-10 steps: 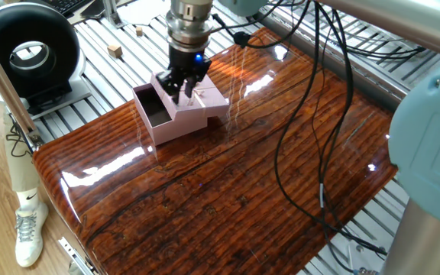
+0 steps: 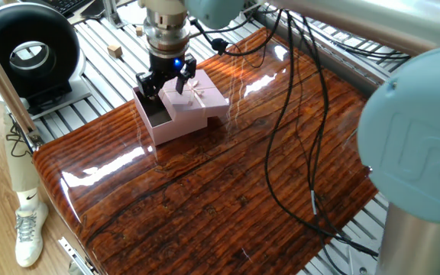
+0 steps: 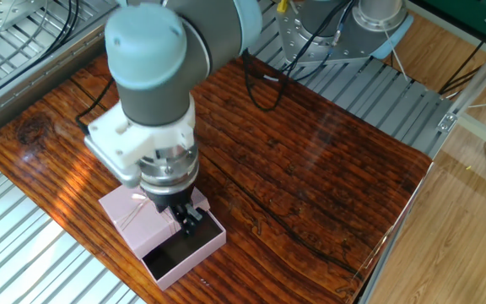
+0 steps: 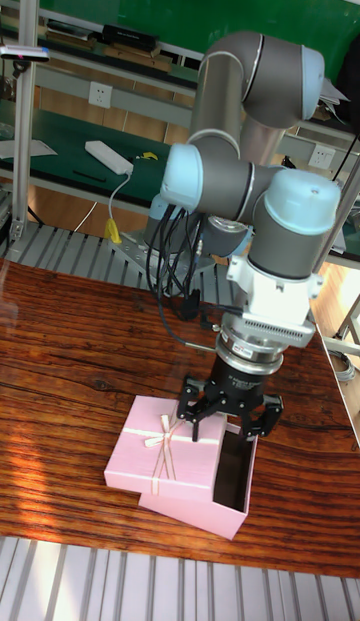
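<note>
A pink box (image 2: 182, 127) stands on the glossy wooden table, its dark inside (image 3: 178, 250) partly exposed. The pink lid (image 4: 160, 466), tied with a pale ribbon bow (image 4: 165, 440), rests askew across the box and overhangs one side. Above the lid's edge and the box's uncovered part is my gripper (image 4: 226, 418), pointing down. Its black fingers stand well apart in exterior view 3, one by the lid and the other by the box's opening. I see nothing held between them. Whether a fingertip touches the lid or box cannot be told.
Black cables (image 2: 281, 145) hang from the arm over the table (image 2: 205, 206). Much of the tabletop is bare. Beyond its edge, small wooden blocks (image 2: 114, 51) and a black ring-shaped device (image 2: 33, 57) sit on the slatted metal surface.
In exterior view 1 my gripper has shifted left, from over the lid toward the box's uncovered part, and its fingers now show farther apart. Box and lid look unmoved.
</note>
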